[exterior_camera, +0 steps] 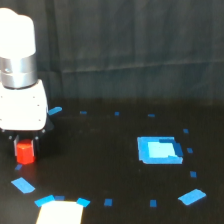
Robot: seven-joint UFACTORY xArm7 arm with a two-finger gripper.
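Observation:
At the left of the camera view is my white and grey gripper [25, 141], pointing down. It is shut on a small red block [25, 152] that shows below its palm. The fingers themselves are small and partly hidden by the block and the hand. Whether the block touches the dark table or hangs just over it, I cannot tell. To the right, well apart from the gripper, lies a white square [160, 149] framed by blue tape [144, 151].
A pale cream object [60, 212] is cut off by the bottom edge. Blue tape strips [192, 197] and several small blue marks dot the black table. A dark curtain [140, 50] hangs behind. The table's middle is clear.

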